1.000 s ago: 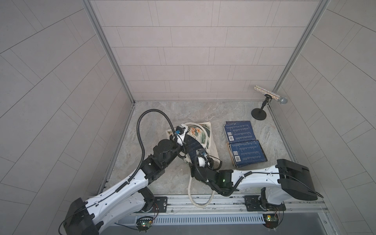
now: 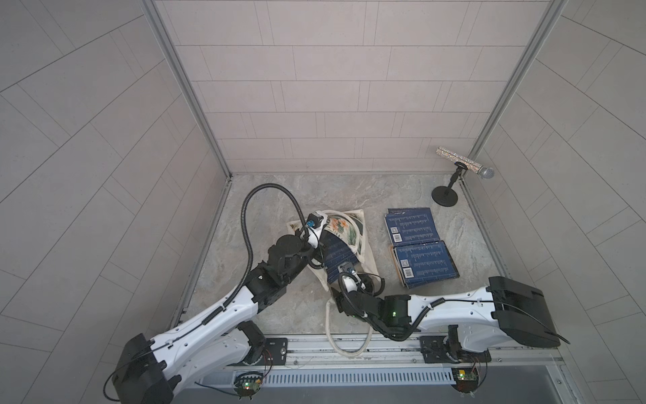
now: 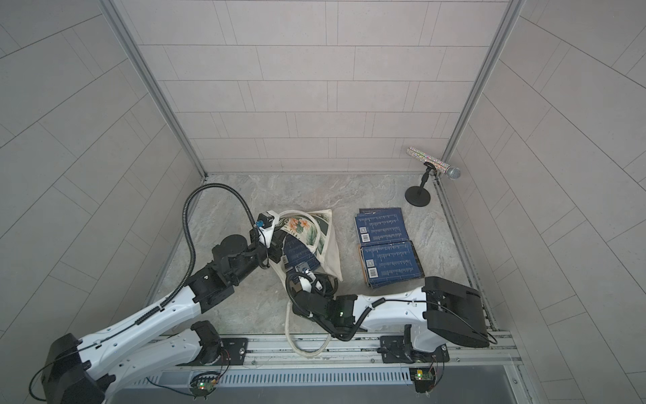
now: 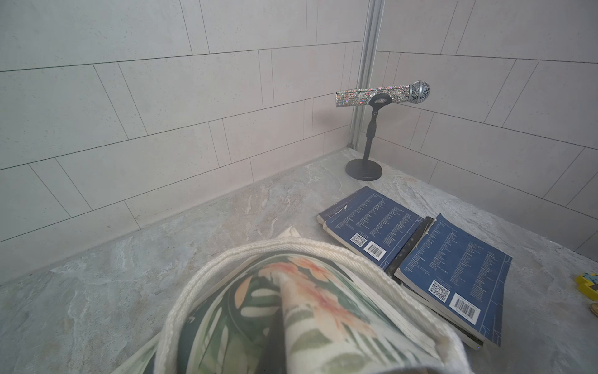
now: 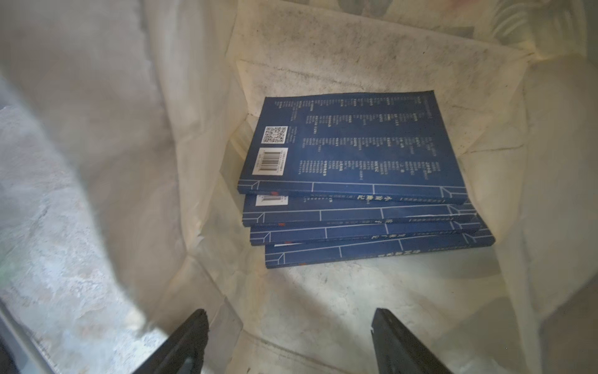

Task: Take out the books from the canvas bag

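Note:
The canvas bag point(image 2: 366, 259) with floral print lies mid-floor, several navy books point(image 5: 345, 143) stacked inside. My left gripper point(image 2: 306, 235) is at the bag's back left; its fingers are out of sight in its wrist view, which shows the print and cream strap point(image 4: 230, 249) close by. My right gripper is at the bag's mouth, part open, with nothing between its fingers and the books ahead of them. Outside the bag, two piles of navy books point(image 2: 425, 262) lie to the right.
A glittery microphone point(image 4: 373, 93) on a black stand point(image 4: 363, 168) occupies the back right corner. Tiled walls enclose the marble floor point(image 2: 242, 202), which is clear at left and behind the bag. A small yellow object point(image 4: 585, 285) shows at the left wrist view's right edge.
The right arm shifted toward the right. My left gripper has moved slightly right and up in the top left view since a second ago.

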